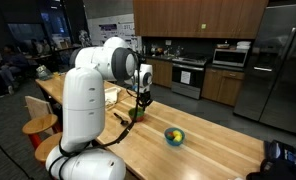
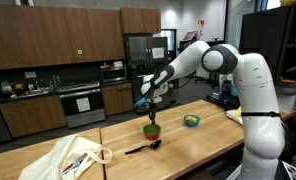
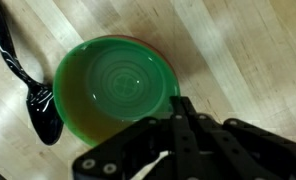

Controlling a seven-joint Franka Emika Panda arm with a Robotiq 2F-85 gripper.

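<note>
A green bowl [image 3: 113, 85] fills the left middle of the wrist view, with a reddish-orange rim [image 3: 153, 48] showing from beneath it. My gripper is shut, its fingertips at the bowl's right rim; whether the thin rim is between them cannot be made out. From the side, the gripper [image 2: 151, 120] points down at the bowl [image 2: 151, 131], which rests on or very near the wooden table.
A black spoon [image 3: 43, 105] lies close to the bowl's left side in the wrist view. Farther along the table stands a blue bowl [image 1: 174, 138] with yellow items inside. A white cloth [image 2: 68, 155] is spread at one end. Much of the tabletop [image 1: 213, 155] is bare.
</note>
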